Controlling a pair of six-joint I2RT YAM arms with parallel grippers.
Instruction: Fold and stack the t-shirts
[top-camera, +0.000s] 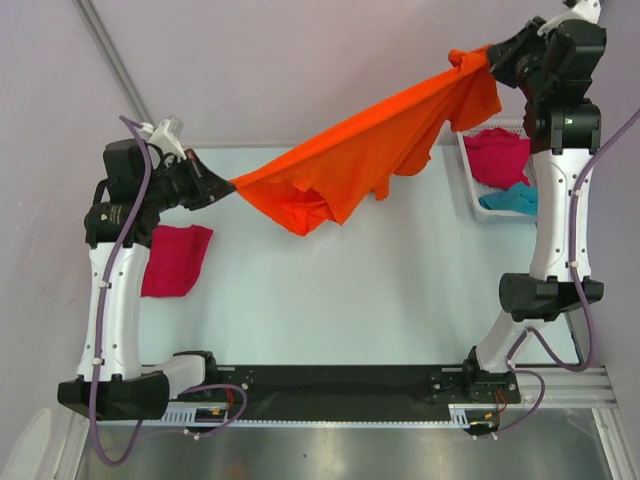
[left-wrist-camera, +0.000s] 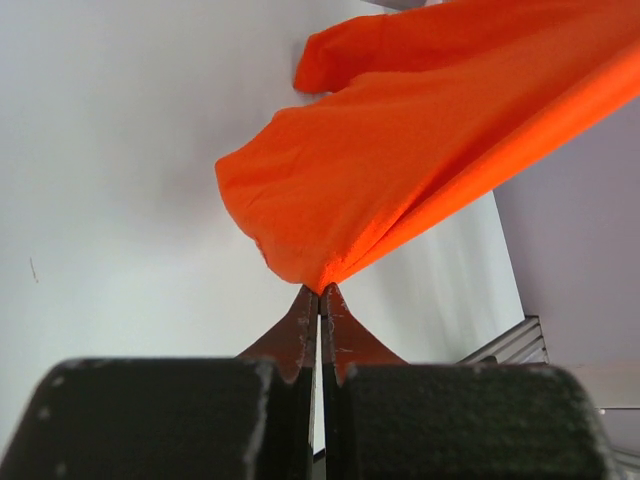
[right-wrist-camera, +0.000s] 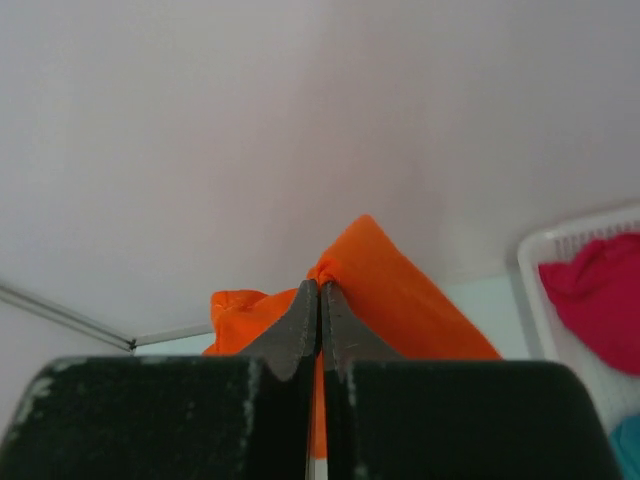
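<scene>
An orange t-shirt (top-camera: 350, 145) is stretched in the air between my two grippers, running from lower left to upper right. My left gripper (top-camera: 230, 186) is shut on one corner of it; the left wrist view shows the cloth (left-wrist-camera: 330, 200) gathered at the fingertips. At the far upper right, my right gripper (top-camera: 492, 62) is shut on the other end, with the shirt (right-wrist-camera: 375, 285) pinched at its tips in the right wrist view. Loose folds hang below the taut edge. On the table's left lies a folded red t-shirt (top-camera: 176, 260), partly behind the left arm.
A white basket (top-camera: 474, 192) at the table's back right holds a red cloth (top-camera: 497, 157) and a teal cloth (top-camera: 512, 199). The middle and front of the white table (top-camera: 330, 300) are clear.
</scene>
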